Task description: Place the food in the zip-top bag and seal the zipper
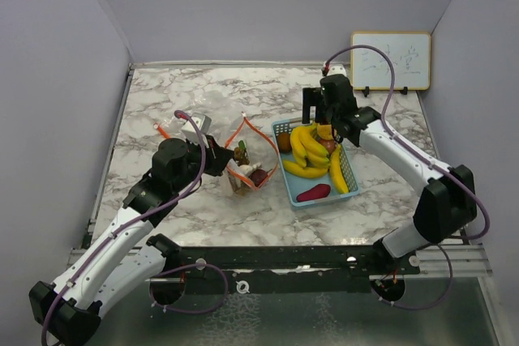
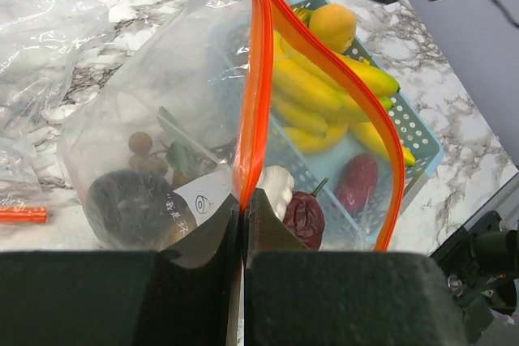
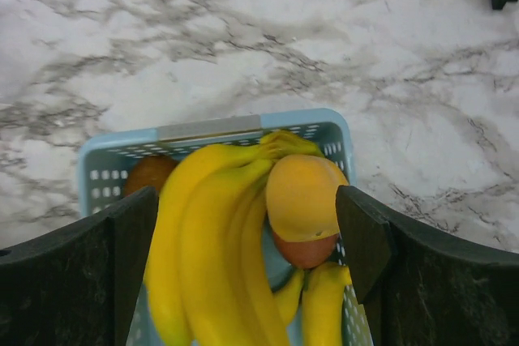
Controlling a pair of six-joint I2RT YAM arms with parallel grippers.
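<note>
My left gripper is shut on the orange zipper edge (image 2: 259, 87) of the clear bag (image 2: 138, 95), whose mouth gapes; a garlic bulb, a dark shrivelled pepper (image 2: 302, 220) and other food show inside. The blue basket (image 1: 324, 200) holds bananas (image 1: 300, 168), a yellow-orange fruit (image 3: 302, 196), a brown fruit (image 3: 147, 174) and a red sweet potato (image 1: 313, 192). My right gripper is open above the basket's back end, over the bananas and yellow fruit, with nothing held.
Loose plastic (image 2: 49, 38) with another orange zipper lies left of the bag. A small whiteboard (image 1: 390, 61) stands at the back right. Bare marble surrounds the basket's back and right.
</note>
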